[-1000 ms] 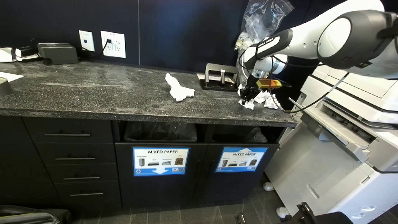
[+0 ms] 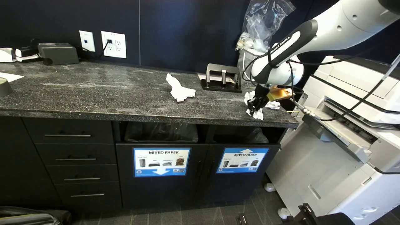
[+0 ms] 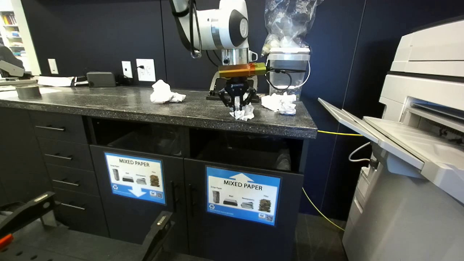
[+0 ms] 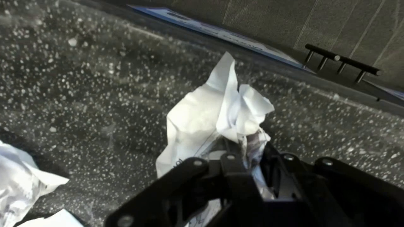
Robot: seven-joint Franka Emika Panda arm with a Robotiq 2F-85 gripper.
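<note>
Pinched in my gripper [image 3: 237,108] is a crumpled white paper [image 4: 200,113]; the fingers are shut on it, and part of it sticks out beyond them in the wrist view. It is near the counter's front edge, at or just above the surface; the frames do not settle which. More crumpled paper [image 3: 280,103] lies to the right of the gripper in exterior view 2 and shows at the lower left of the wrist view. Another white crumpled piece [image 2: 179,89] rests alone further left on the counter.
A black hole punch [image 2: 223,79] and a clear bin with a plastic bag [image 3: 289,65] stand at the back. A printer [image 2: 337,127] is at the right. Below the counter are open bin slots [image 3: 243,150] above "MIXED PAPER" signs. The counter's left middle [image 2: 112,90] is clear.
My gripper has moved toward the counter's front edge and slightly right in exterior view 1, and the paper at its fingers has come along. The lone piece at left has not moved.
</note>
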